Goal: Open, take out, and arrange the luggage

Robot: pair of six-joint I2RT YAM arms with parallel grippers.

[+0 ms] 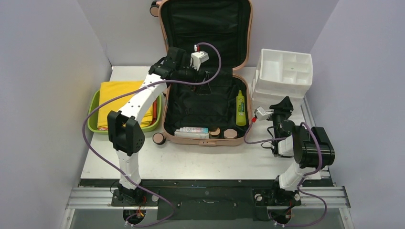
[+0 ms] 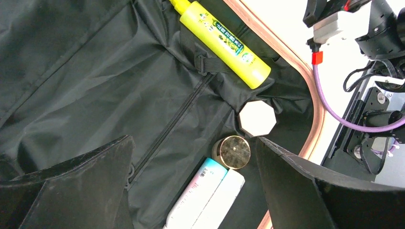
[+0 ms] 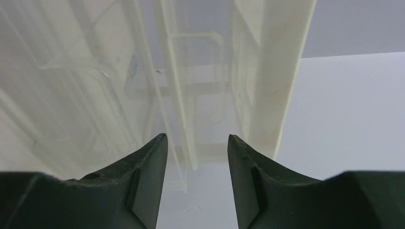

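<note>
The open suitcase (image 1: 200, 109) holds a yellow-green bottle (image 1: 241, 107), a toothpaste box and tube (image 1: 191, 132), and round containers (image 1: 230, 133). Over it hangs my left gripper (image 1: 199, 83), open and empty; in the left wrist view its fingers frame the toiletries. My right gripper (image 1: 282, 109) is at the front of the white drawer organiser (image 1: 282, 71). In the right wrist view its fingers (image 3: 138, 186) stand part open before translucent compartments (image 3: 267, 95), with nothing clearly between them.
A green basket (image 1: 93, 109) with yellow cloth lies on the left. A small round suitcase wheel sticks out from the suitcase. The table's front strip (image 1: 205, 164) is clear.
</note>
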